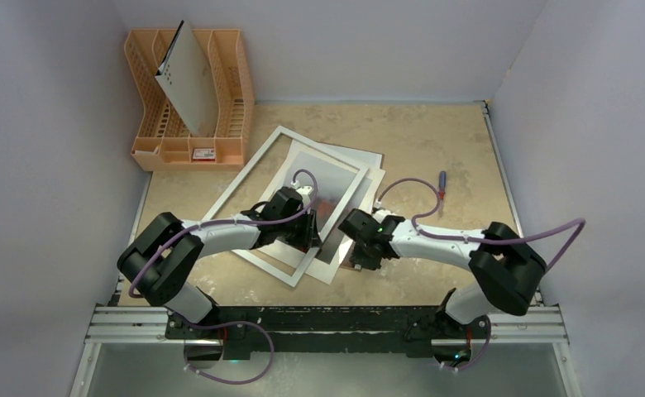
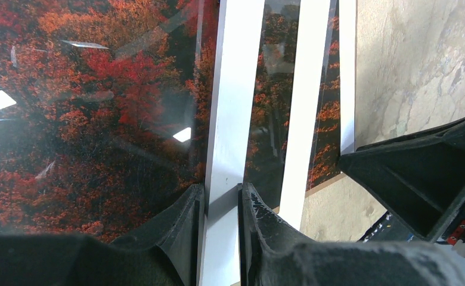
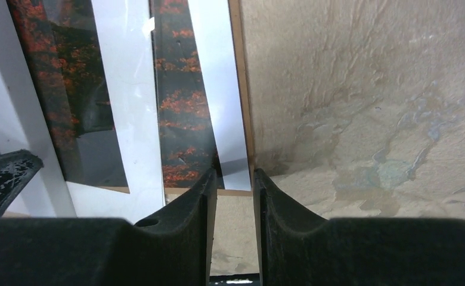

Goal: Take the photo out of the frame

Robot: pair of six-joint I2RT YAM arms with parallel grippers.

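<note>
A white frame (image 1: 253,165) lies across stacked white mats and a photo of red autumn trees (image 2: 87,119) under a glossy sheet. My left gripper has its fingertips either side of a white frame bar (image 2: 233,83), part open; whether they press on it is unclear. My right gripper has its tips at the end of the outermost white strip (image 3: 218,77), at the corner of a brown-edged layer beneath, a small gap between them; whether they grip it is unclear.
An orange organiser (image 1: 236,91) holding a white board stands back left. A screwdriver (image 1: 441,184) lies to the right. The back right of the table is clear. Walls enclose the sides.
</note>
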